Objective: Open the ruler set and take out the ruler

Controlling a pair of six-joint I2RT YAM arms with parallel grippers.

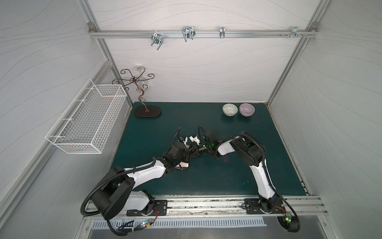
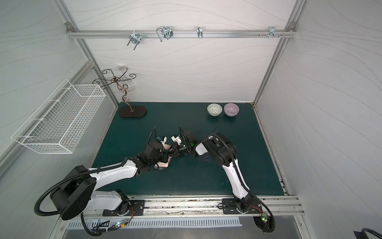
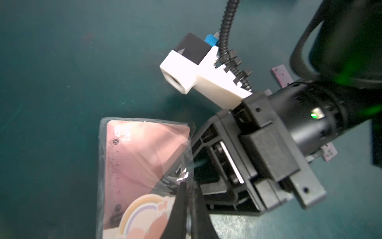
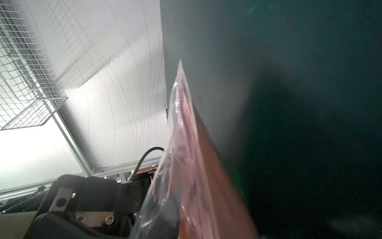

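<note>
A pink ruler set (image 3: 139,151) in a clear sleeve (image 4: 185,151) is held up by my left gripper, above the middle of the table. In the left wrist view my left gripper is shut on the sleeve's right side. My right gripper (image 1: 195,148) reaches in from the right against that side; the detail of its fingers is mostly hidden behind the sleeve, though the right wrist view shows the sleeve edge close before it. Small pink pieces (image 3: 281,74) lie beyond the right gripper.
A white wire basket (image 1: 87,119) hangs on the left wall. A metal stand (image 1: 147,112) is at the back left, two bowls (image 1: 229,110) (image 2: 231,110) at the back right. The table's front and sides are clear.
</note>
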